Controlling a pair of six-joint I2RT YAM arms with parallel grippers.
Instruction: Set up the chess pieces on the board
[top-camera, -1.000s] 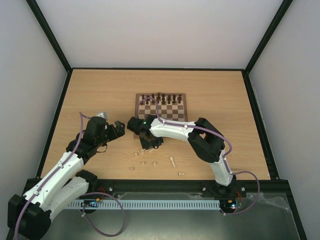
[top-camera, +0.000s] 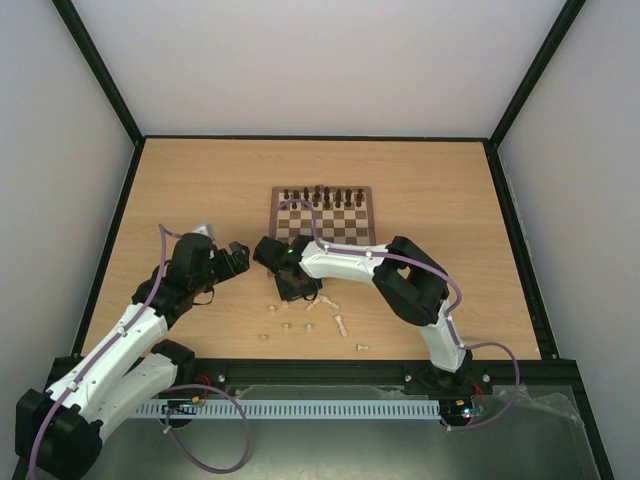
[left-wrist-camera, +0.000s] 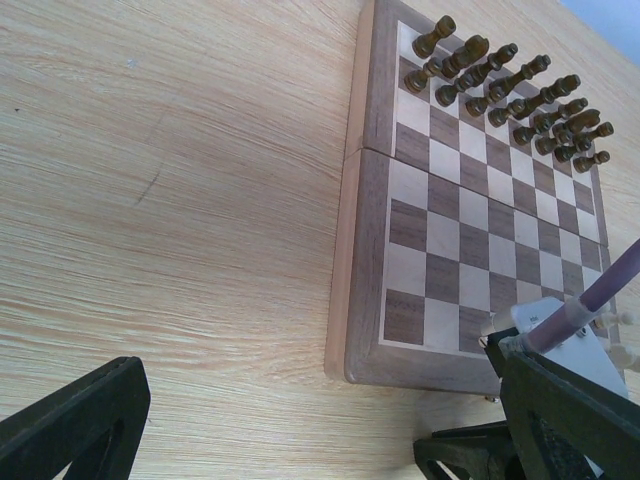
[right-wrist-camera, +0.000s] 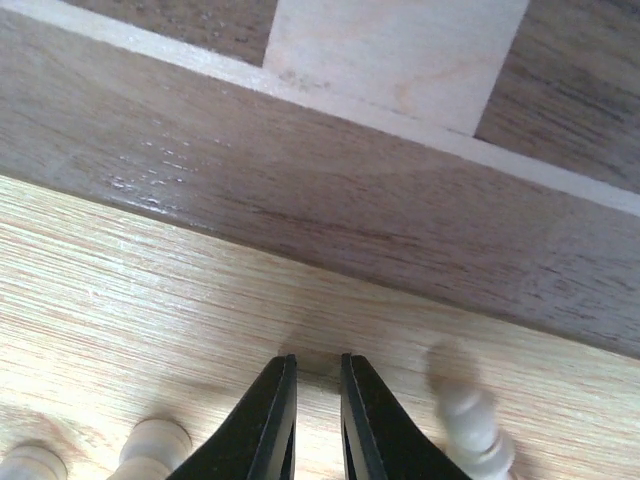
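The chess board (left-wrist-camera: 420, 230) has dark pieces (top-camera: 325, 195) standing in rows along its far side; its near squares in the left wrist view are bare. Pale pieces lie loose on the table before the board, among them a long piece (top-camera: 341, 325) and one pale piece (right-wrist-camera: 475, 430) beside my right fingers. My right gripper is low over the table just off the board's near edge. A narrow gap parts its fingertips, and no piece shows in it. Left of the board, my left gripper hangs open and empty.
More pale pieces (right-wrist-camera: 155, 445) lie left of my right fingers. Small pale pieces (top-camera: 287, 326) are scattered toward the table's front. The right arm (top-camera: 345, 262) crosses over the board's near part. Table left and right of the board is clear.
Beside the right gripper, a pale piece now shows farther right, where the table was bare. The long loose piece has shifted slightly. The right gripper moved very little; the left arm is still.
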